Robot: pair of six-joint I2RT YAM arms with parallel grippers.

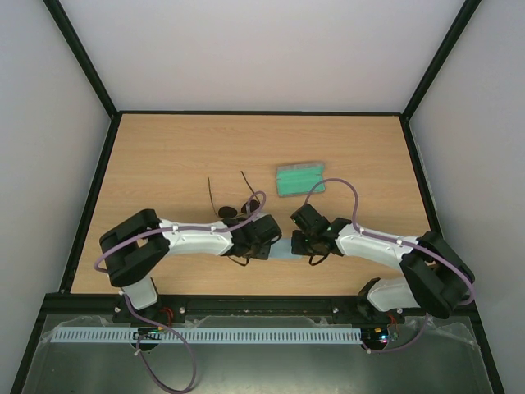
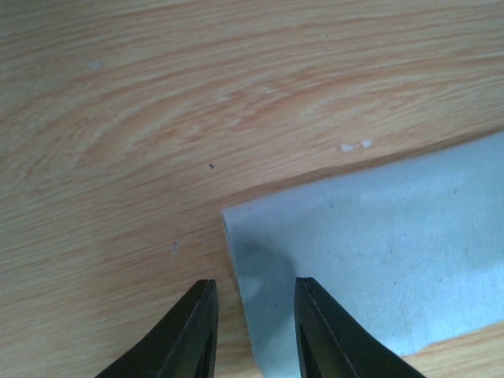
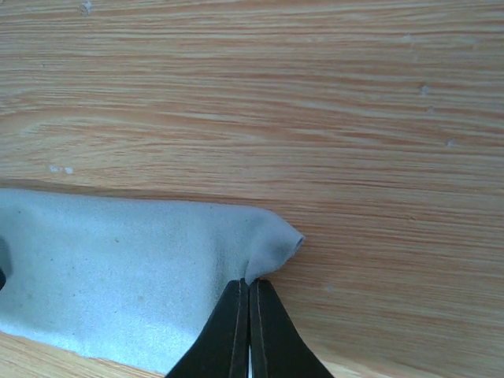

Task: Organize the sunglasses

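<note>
Dark sunglasses with long thin temples lie open behind my left arm, partly hidden by it. A light blue cloth lies flat between my grippers. My left gripper is parted over the cloth's left corner, with nothing clearly held between its fingers. My right gripper is shut on the cloth's right corner, which bunches slightly at the fingertips.
A green case sits behind the right arm on the wooden table. The back and sides of the table are mostly clear.
</note>
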